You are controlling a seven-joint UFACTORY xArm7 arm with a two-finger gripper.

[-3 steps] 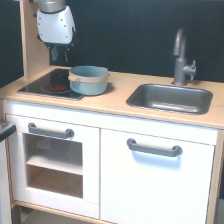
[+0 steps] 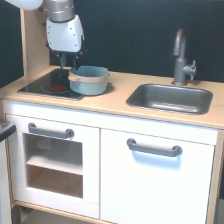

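Observation:
A blue-grey toy pot (image 2: 90, 84) rests at the right end of the dark stove top (image 2: 48, 87), partly over the wooden counter. From above, my gripper (image 2: 70, 66) reaches down at the pot's left rim, its dark fingers close to the pot's left handle. Whether the fingers touch the handle is too small to make out, and so is how far apart they stand.
To the right, an empty metal sink (image 2: 170, 97) is set in the counter, with a grey tap (image 2: 181, 62) rising behind it. Bare counter (image 2: 118, 90) lies between pot and sink. A wooden upright (image 2: 35, 42) stands left of the arm.
My gripper has come down and a little to the right, closer to the pot's left side. The pot looks unmoved.

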